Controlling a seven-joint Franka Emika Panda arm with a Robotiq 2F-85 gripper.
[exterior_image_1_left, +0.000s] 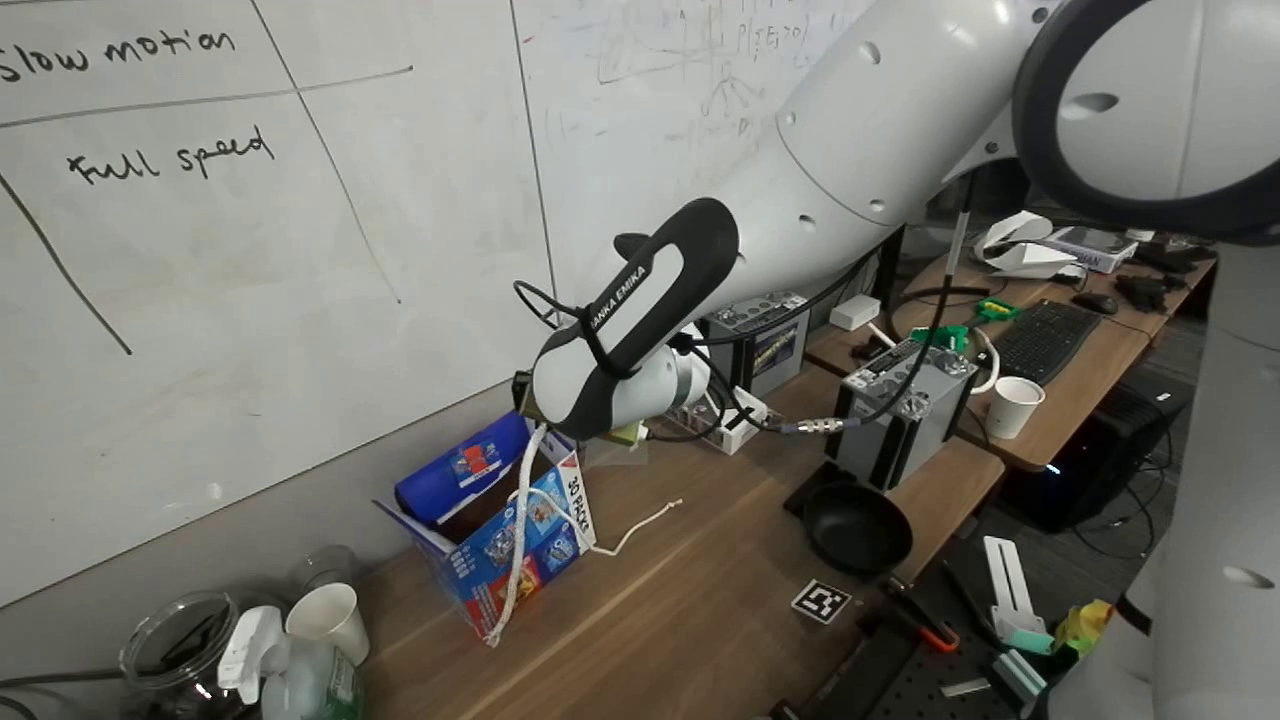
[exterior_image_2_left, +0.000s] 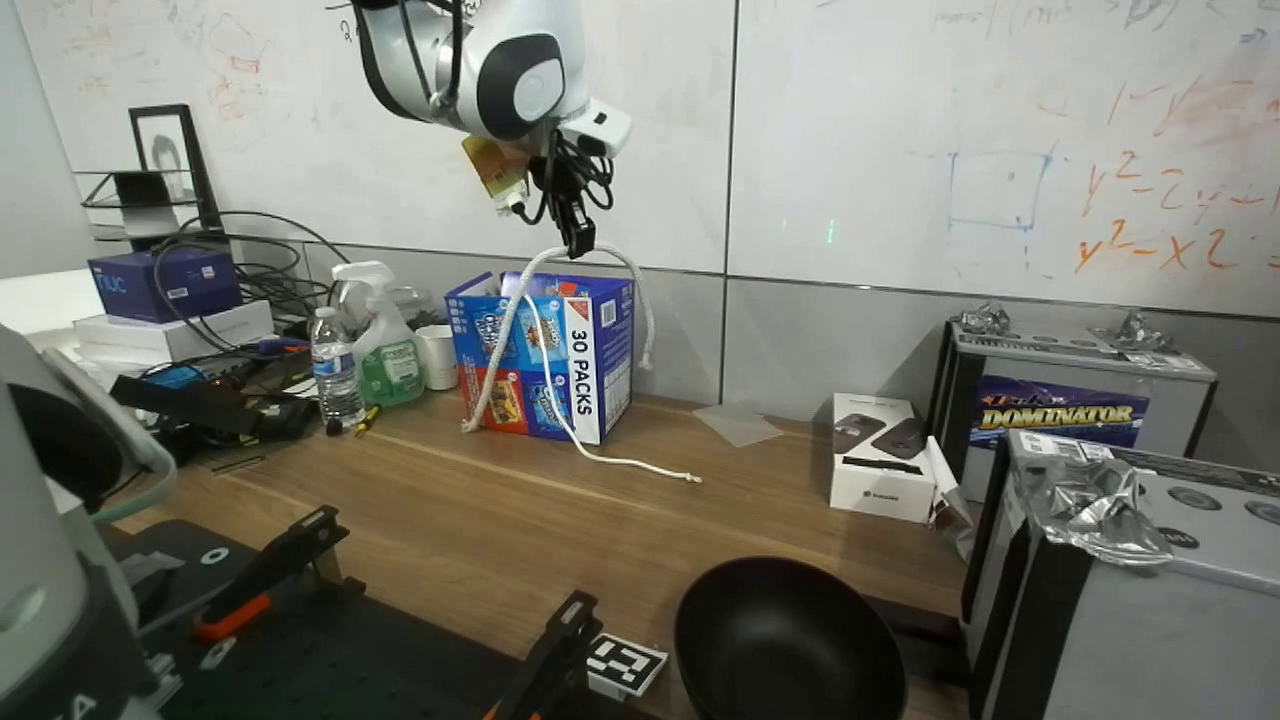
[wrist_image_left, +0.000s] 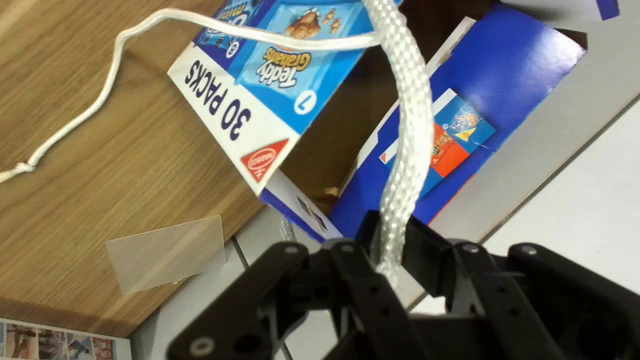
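Note:
My gripper is shut on a thick white rope, above the open snack box. From the fingers, one end of the rope hangs down across the box's front and the other drops past its right side, as exterior view 2 shows. A thinner white cord comes over the box's front and trails onto the table, ending in a small knot. In the wrist view the box's open top and its blue flap lie below the fingers, with the rope crossing over the opening. The fingertips are hidden in exterior view 1.
A spray bottle, a water bottle and a paper cup stand left of the box. A black pan sits near the front. The whiteboard rises close behind; the middle tabletop is mostly clear.

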